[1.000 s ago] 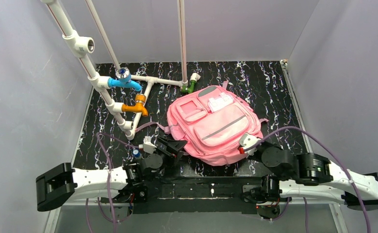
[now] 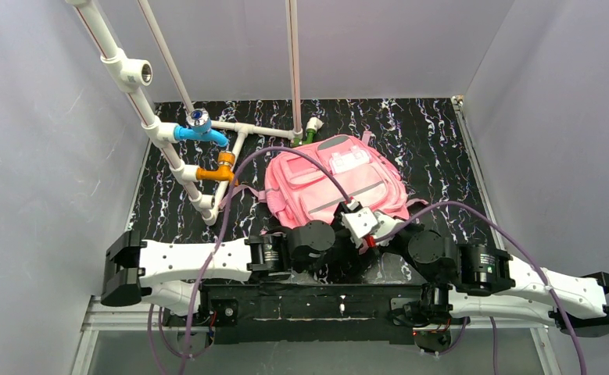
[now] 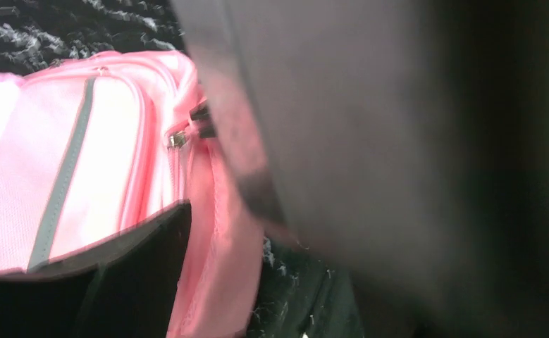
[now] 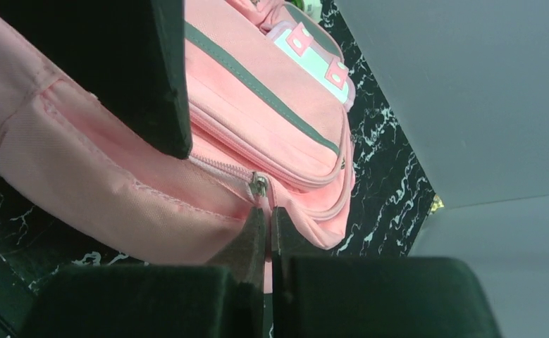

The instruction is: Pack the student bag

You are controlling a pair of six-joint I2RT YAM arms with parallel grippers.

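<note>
A pink backpack lies on the black marbled surface, front pockets up, zipper along its near side. In the right wrist view my right gripper is shut on the zipper pull, just below the metal slider. My left gripper has come in over the bag's near edge beside it; its dark, blurred fingers frame the zipper in the left wrist view and stand apart, with nothing seen held between them. In the top view both grippers are bunched together and largely hidden by their wrists.
White pipes with blue, orange and green fittings stand left of and behind the bag. Grey walls enclose three sides. Bare surface lies right of the bag.
My left arm has swung right and forward from the front left to the bag's near edge, beside my right gripper. The right gripper has shifted slightly, and the bag's near side looks drawn back.
</note>
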